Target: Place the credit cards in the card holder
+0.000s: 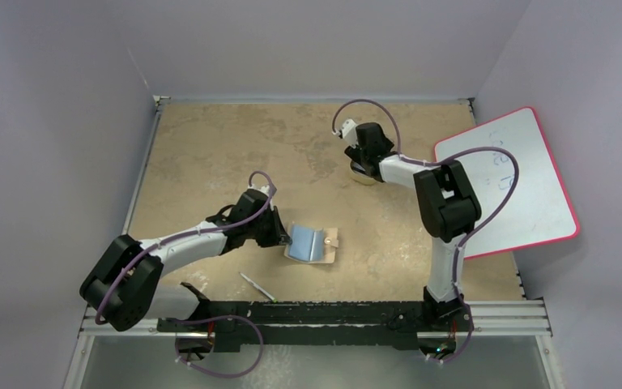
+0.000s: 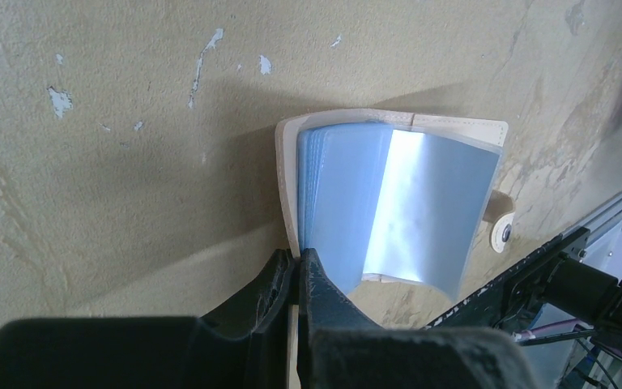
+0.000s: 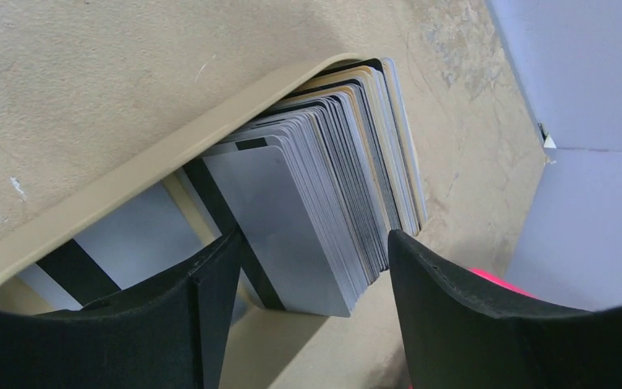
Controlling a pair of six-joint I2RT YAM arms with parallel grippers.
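Note:
An open card holder (image 1: 312, 243) with blue clear sleeves lies at the front centre; in the left wrist view my left gripper is shut at the holder's left edge (image 2: 286, 194). At the back right, my right gripper hangs over a beige container (image 3: 129, 186) that holds a dense stack of cards (image 3: 283, 211). Its fingers are part open, one on each side of the front cards; I cannot tell whether they touch them. More cards (image 3: 129, 243) lie flat in the container.
A whiteboard (image 1: 502, 186) with a red rim lies on the right of the table. A pen (image 1: 255, 284) lies at the front left. The back left and middle of the table are clear.

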